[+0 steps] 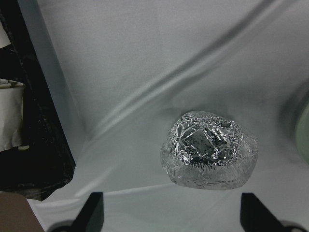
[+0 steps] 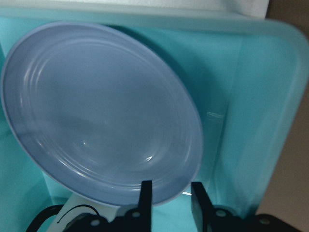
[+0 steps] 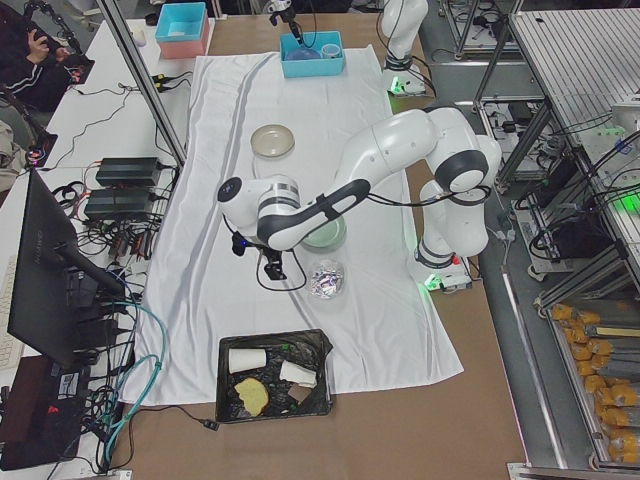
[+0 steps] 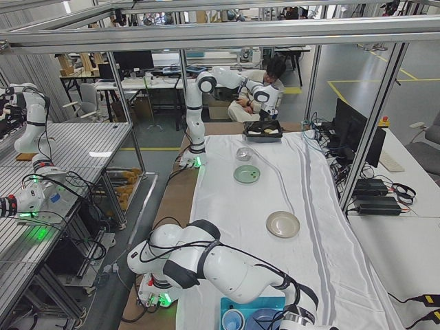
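My left gripper [image 3: 258, 256] hangs open over the white cloth, with a crumpled clear-and-foil object [image 1: 207, 150] beneath it, between a black tray [image 3: 275, 413] and a green plate [image 4: 246, 174]. The tray holds white wrapped items and a yellow piece [image 3: 252, 396]. My right gripper stands open over a light-blue bin [image 2: 263, 101] that holds a blue plate [image 2: 101, 111] and, in the camera right view, a cup [image 4: 233, 320]. Nothing shows between either pair of fingers.
A beige plate [image 4: 282, 223] lies on the cloth between the two ends. Cables and a monitor [image 3: 45, 270] line one side of the table, a metal frame and bench the other. A seated person [image 4: 254, 96] is beyond the tray.
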